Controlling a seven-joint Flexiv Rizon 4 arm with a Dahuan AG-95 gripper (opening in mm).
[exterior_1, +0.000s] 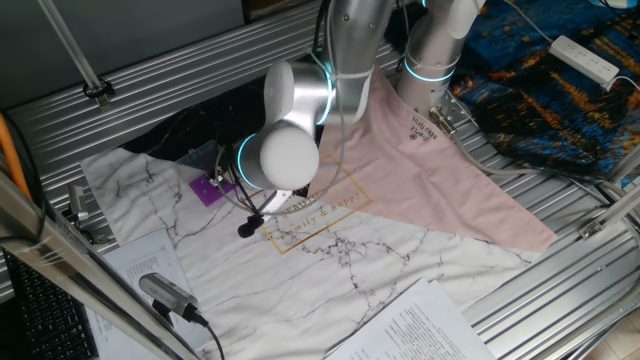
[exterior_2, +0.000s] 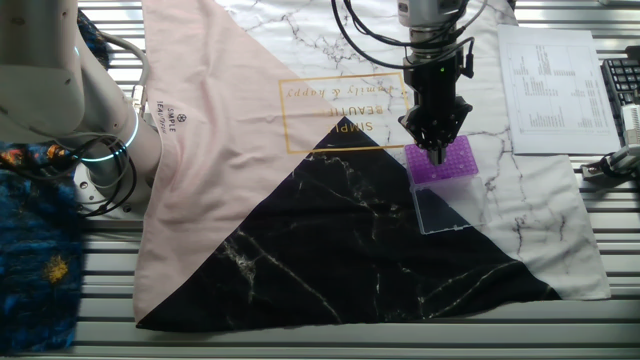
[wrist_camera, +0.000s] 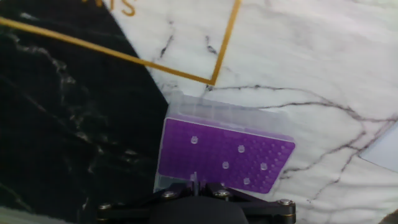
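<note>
A purple tube rack (wrist_camera: 217, 155) with several small clear tubes standing in it fills the lower middle of the wrist view. Its clear hinged lid (exterior_2: 447, 208) lies open beside it in exterior view 2. My gripper is over the rack's near edge, its narrow fingers close together. Right at their tips shows a small clear piece (wrist_camera: 193, 177), tube-like; whether it is gripped or stands in the rack behind, I cannot tell. From exterior view 2 the gripper (exterior_2: 437, 158) points down at the rack's left part. Exterior view 1 shows the fingertips left of the wrist, at the purple rack.
A marble-patterned cloth (exterior_1: 400, 270) with pink and black parts covers the table, mostly bare. Printed sheets (exterior_1: 415, 325) lie at the front edge. A grey device with a cable (exterior_1: 170, 295) stands at the lower left.
</note>
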